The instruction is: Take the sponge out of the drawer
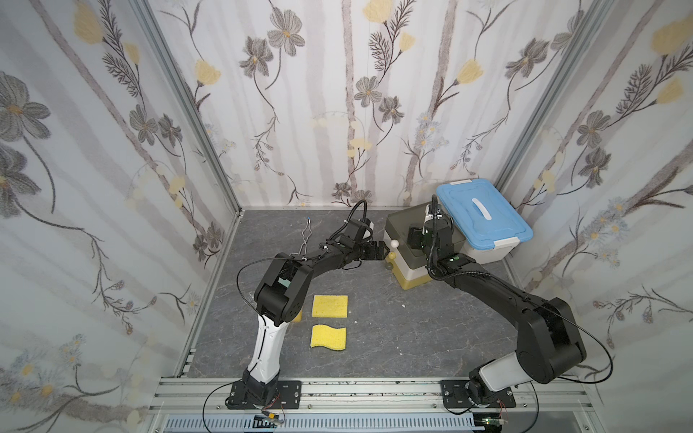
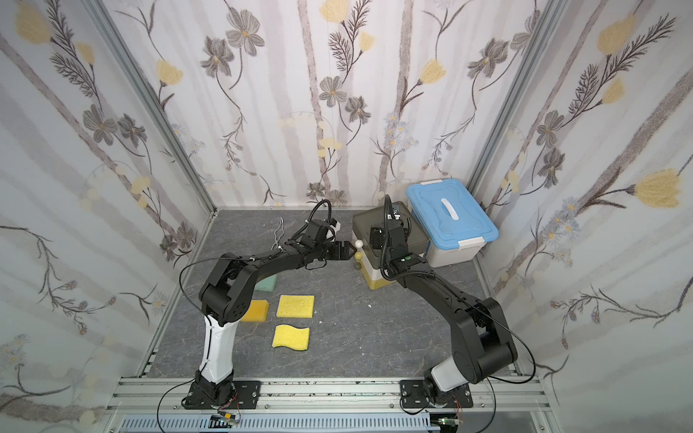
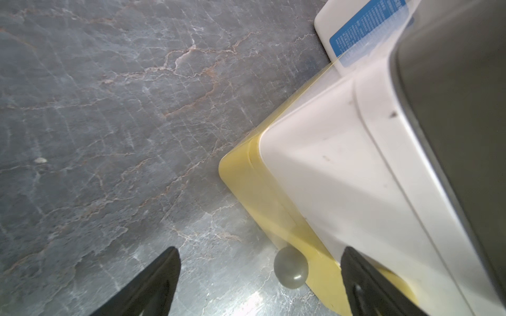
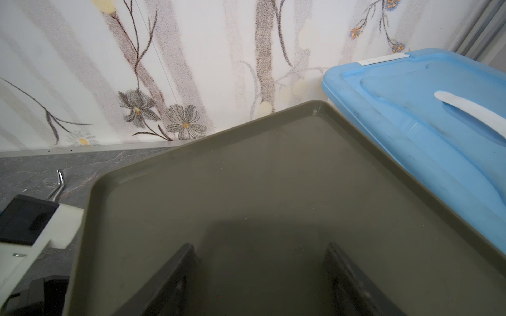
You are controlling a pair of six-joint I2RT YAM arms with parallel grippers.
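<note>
A small three-drawer box stands right of centre, with a grey-brown top (image 1: 415, 216) drawer, a white middle drawer (image 3: 337, 158) and a yellow lower drawer (image 3: 282, 213). All drawers look nearly flush. On the yellow front sits a grey round knob (image 3: 291, 267); it shows between the open fingers of my left gripper, which faces that side of the box. Above the flat top is my right gripper. Its fingertips stand apart; nothing but the top shows between them, and contact cannot be judged. No sponge shows inside the drawers.
Two yellow sponges (image 1: 330, 306), an orange sponge (image 2: 255, 311) and a partly hidden green sponge (image 2: 265, 283) lie on the table. A blue-lidded bin (image 1: 482, 213) stands close behind the box on the right. Front-centre table is clear.
</note>
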